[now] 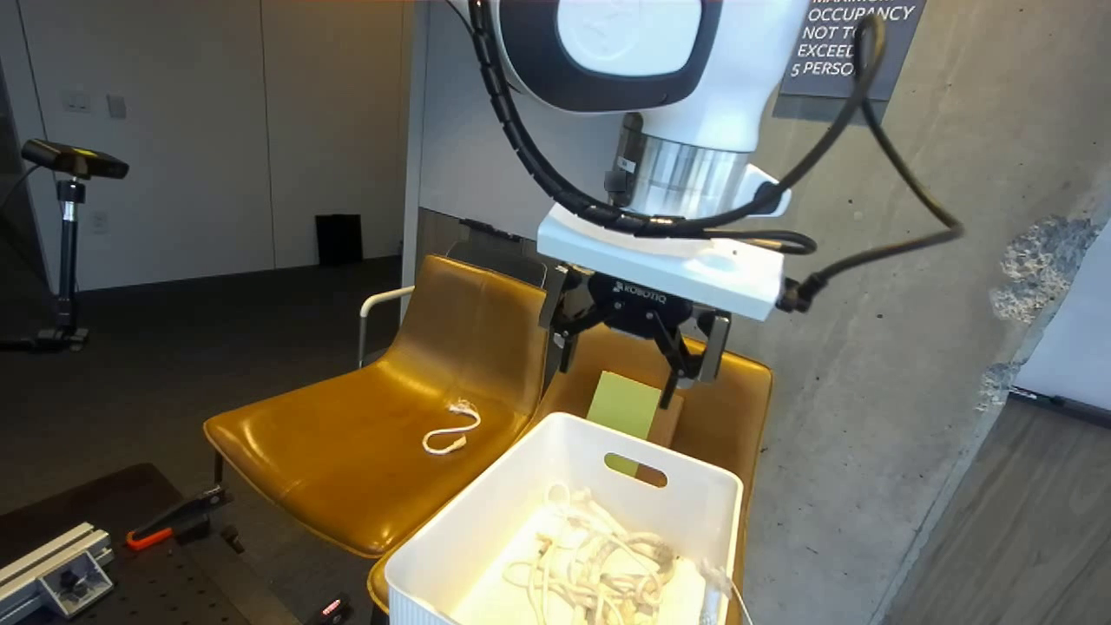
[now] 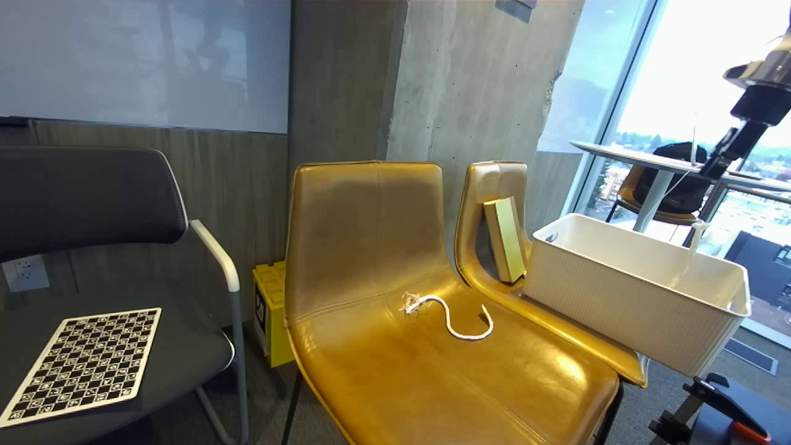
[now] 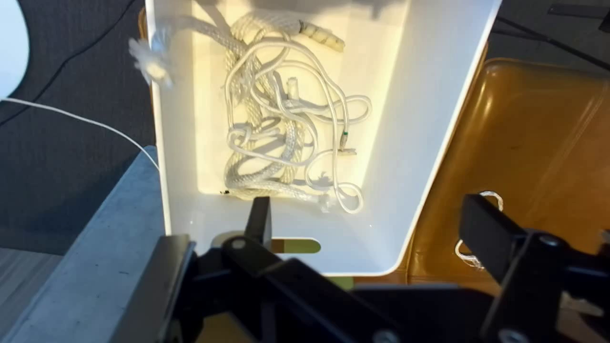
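In exterior view 1 my gripper (image 1: 616, 380) hangs above the far end of a white bin, its fingers spread and empty. The white bin (image 2: 615, 293) rests on a tan chair and holds tangled white ropes (image 3: 269, 131). One frayed rope end (image 3: 151, 63) hangs over the bin's rim. A short white rope (image 2: 463, 335) lies curved on the seat of the neighbouring tan chair (image 2: 371, 259), apart from the bin. From the wrist, the short rope shows partly behind one of my fingers (image 3: 492, 234).
A green-faced box (image 2: 508, 237) leans on the backrest behind the bin. The concrete wall (image 1: 864, 417) stands close on the right. A dark chair with a checkered board (image 2: 85, 363) is at the left of exterior view 2. Around the short rope the seat is clear.
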